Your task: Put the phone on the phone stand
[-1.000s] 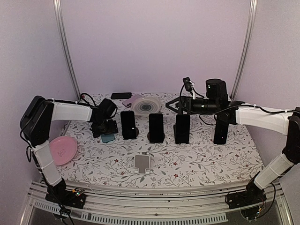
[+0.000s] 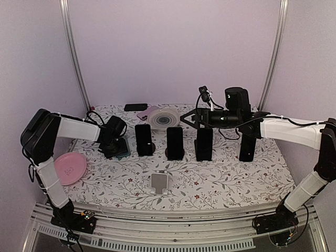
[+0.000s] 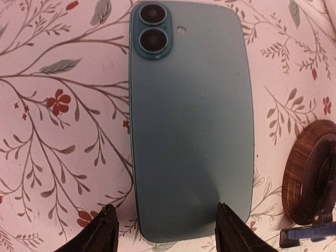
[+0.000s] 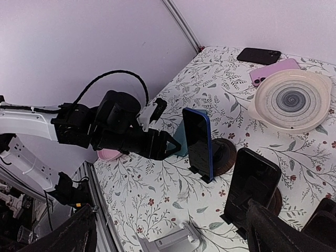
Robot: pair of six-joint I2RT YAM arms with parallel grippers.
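Observation:
A teal phone (image 3: 191, 121) lies back up on the floral mat at the left. My left gripper (image 2: 113, 149) is low over it; in the left wrist view its fingertips (image 3: 107, 228) reach the phone's lower end, and whether they touch it I cannot tell. An empty light grey phone stand (image 2: 159, 182) sits at front centre. Several black phones (image 2: 175, 143) stand upright on round stands in a row. My right gripper (image 2: 194, 118) is open above that row, with nothing seen between its fingers.
A pink plate (image 2: 70, 168) is at the left edge. A white dish (image 2: 164, 118), a pink phone (image 4: 278, 68) and a black phone (image 2: 135, 107) lie at the back. The front right of the mat is clear.
My left gripper has shifted slightly left and toward the front over the teal phone. My right gripper has moved slightly left.

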